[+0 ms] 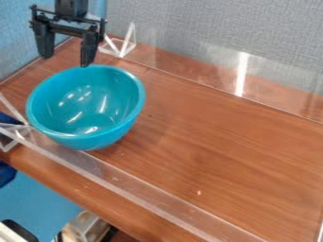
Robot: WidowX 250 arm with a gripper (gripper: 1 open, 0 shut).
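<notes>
My black gripper (67,49) hangs at the upper left, above and behind a large teal bowl (86,104). Its two fingers are spread apart, with nothing visible between them. The bowl rests upright and empty on the left part of the wooden table, and the gripper is clear of it.
Clear plastic strips (190,209) run along the table's front and back edges, with white brackets (121,47) at the left corners. A grey wall (228,33) stands behind. The middle and right of the table are bare.
</notes>
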